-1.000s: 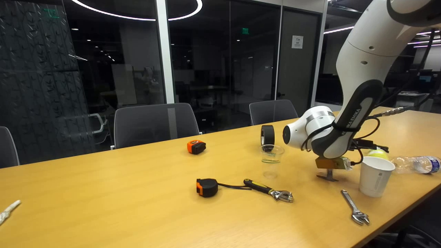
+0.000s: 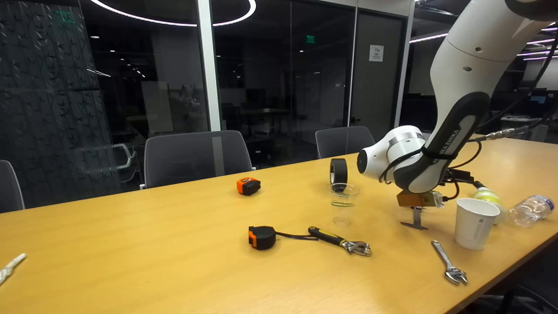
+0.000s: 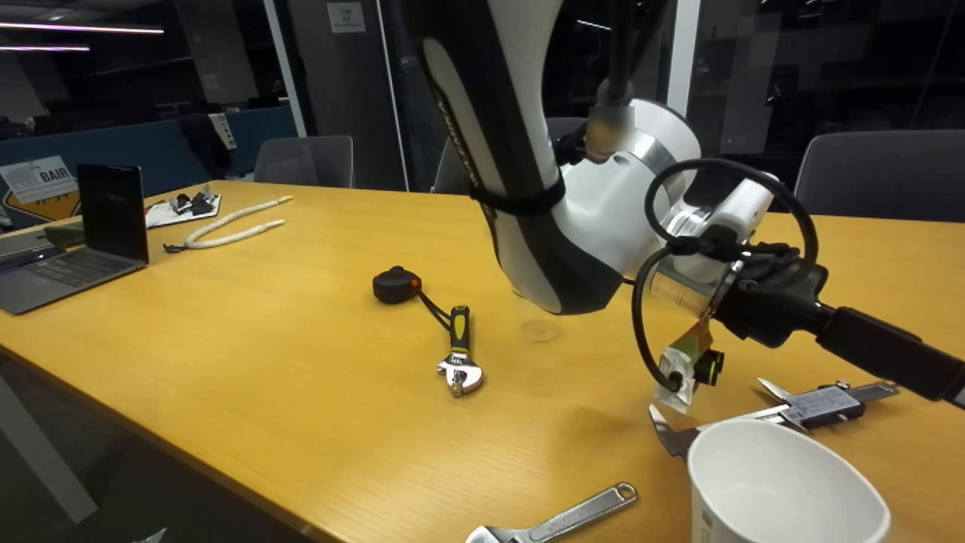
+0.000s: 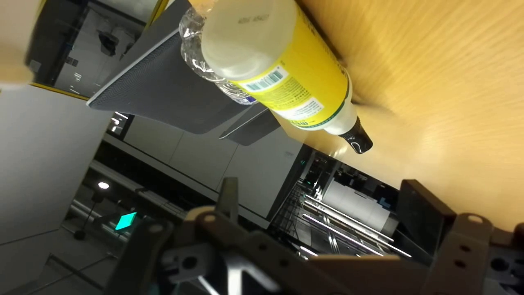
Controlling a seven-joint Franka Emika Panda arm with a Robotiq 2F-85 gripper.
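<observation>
My gripper stands open in the wrist view, with nothing between its dark fingers. Beyond them, apart from the fingertips, a bottle with a yellow label [image 4: 307,78] and a black cap appears to lie on its side on the table. A clear plastic bottle [image 4: 194,46] shows partly behind it. Exterior view 1 has the yellow-label bottle [image 2: 487,195] at the right, partly hidden by the white cup [image 2: 473,225], and the clear bottle [image 2: 531,210] beside it. My arm's wrist hangs low left of them; the fingers are hard to make out there.
A caliper [image 3: 819,404] lies under the wrist. Two adjustable wrenches [image 2: 335,240] [image 2: 448,264], a clear cup [image 2: 342,206], a tape roll [image 2: 338,172] and tape measures [image 2: 261,237] [image 2: 248,186] are spread about. The table's left half is mostly bare; its edge runs close by the bottles.
My wrist has risen slightly, the forearm shifting right. The clear bottle has turned and moved nearer the table edge, and the yellow-label bottle has shifted right.
</observation>
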